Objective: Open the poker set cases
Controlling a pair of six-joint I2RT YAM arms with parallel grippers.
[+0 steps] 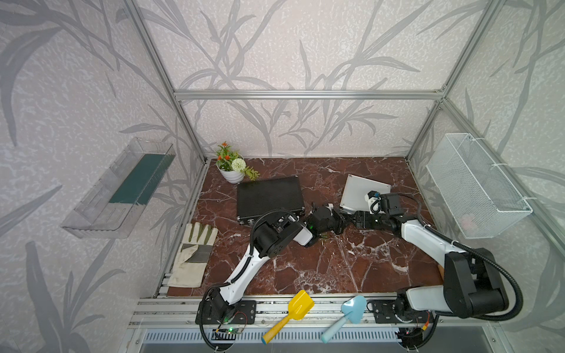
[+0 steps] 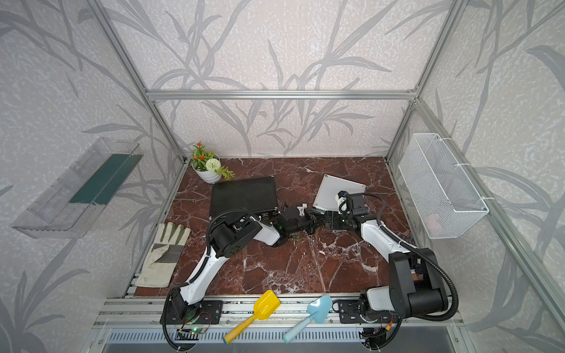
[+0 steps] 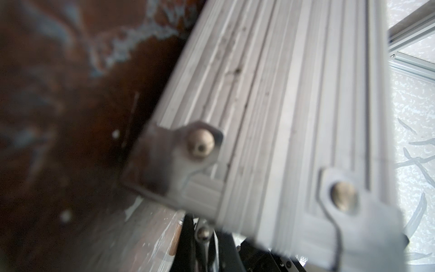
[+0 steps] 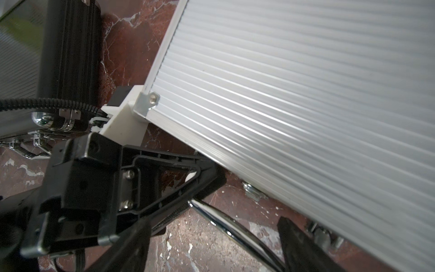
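Note:
A silver ribbed case [image 1: 360, 187] lies closed at the right of the table; a black case [image 1: 269, 194] lies closed to its left. My left gripper [image 1: 341, 219] is at the silver case's front-left corner; in the left wrist view the case's metal side fills most of the frame, hiding the fingertips. My right gripper is over the case's front edge, part open, with a chrome handle [image 4: 231, 229] between its fingers, not clearly gripped. Latches [image 4: 254, 190] show below the front edge.
A potted plant [image 1: 234, 173] stands at the back left, a work glove [image 1: 188, 259] at the left edge. Wire baskets [image 1: 470, 182] hang on both side walls. A yellow scoop [image 1: 300, 303] and a blue one [image 1: 353, 306] lie along the front rail. The front middle of the table is clear.

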